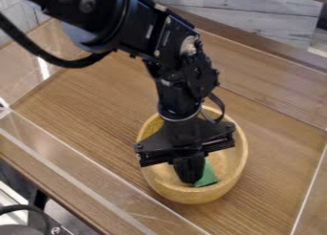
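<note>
My black gripper (pixel 189 164) reaches down into a round tan wooden bowl (pixel 156 181) near the front middle of the table. Its fingers are brought together at the bowl's inside, over a flat green piece (pixel 206 176) that shows partly to the right of and below the fingertips. The arm hides much of the bowl's back and interior, and I cannot make out whether anything sits between the fingertips.
The wooden table (pixel 76 105) is clear around the bowl, with more room at the left, back and right. A pale wall stands behind, and a dark cable lies at the lower left edge.
</note>
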